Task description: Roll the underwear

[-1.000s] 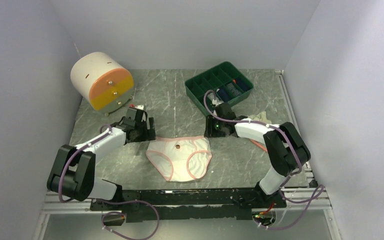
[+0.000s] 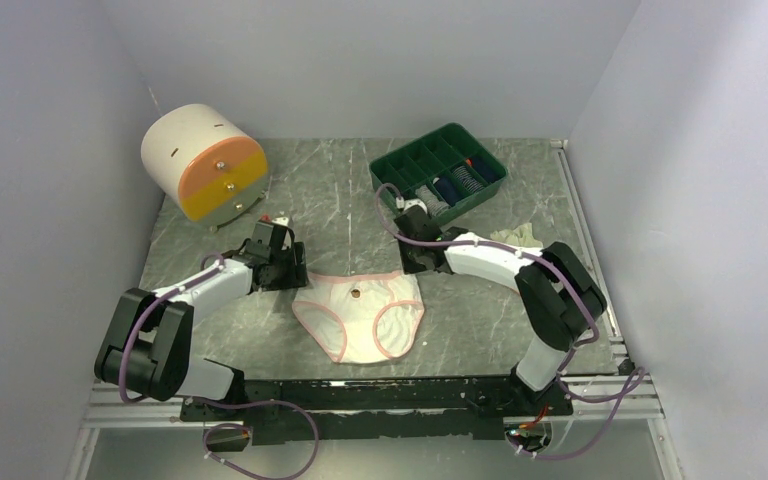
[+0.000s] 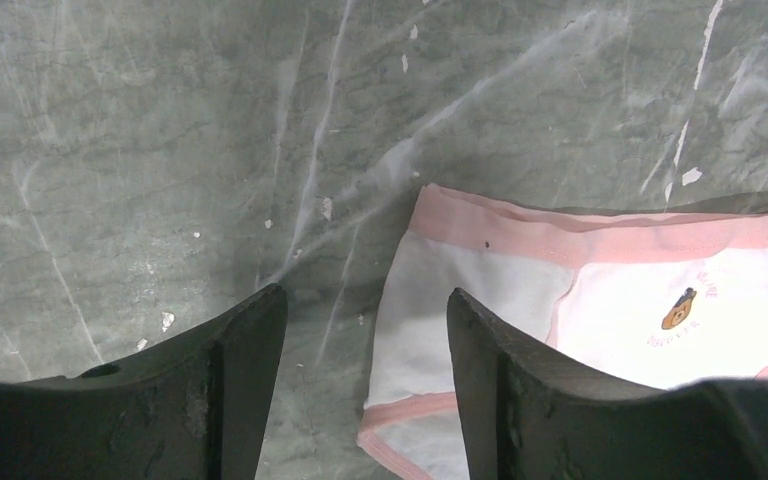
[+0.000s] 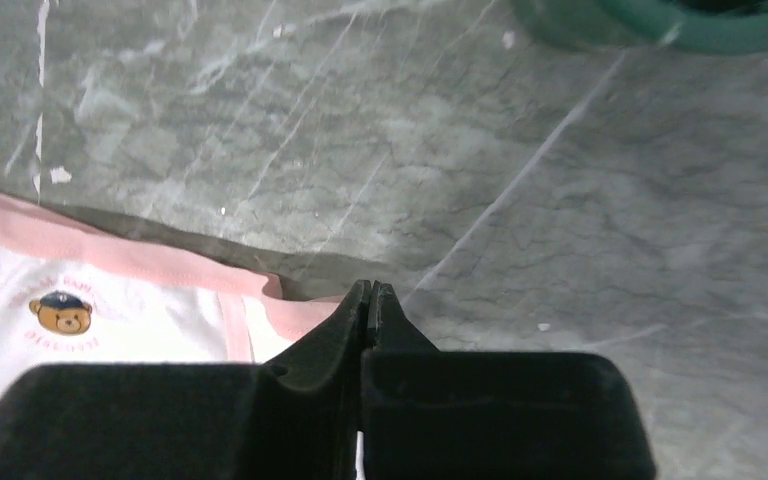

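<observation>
White underwear with pink trim and a small bear print (image 2: 355, 320) lies flat on the grey marble table. My left gripper is open above its upper-left corner (image 3: 420, 290), fingers apart, the cloth below and to the right. My right gripper is shut at the upper-right corner of the waistband (image 4: 140, 255), which lies beneath its tips; whether any cloth is pinched cannot be seen.
A green divided box (image 2: 400, 155) with folded items stands at the back right. A cylindrical drawer cabinet (image 2: 185, 150) stands at the back left. Pale cloth (image 2: 520, 232) lies behind my right arm. The middle back is clear.
My right gripper has moved left onto the underwear's upper-right corner. My left gripper has moved slightly down and toward the front. The underwear looks unchanged.
</observation>
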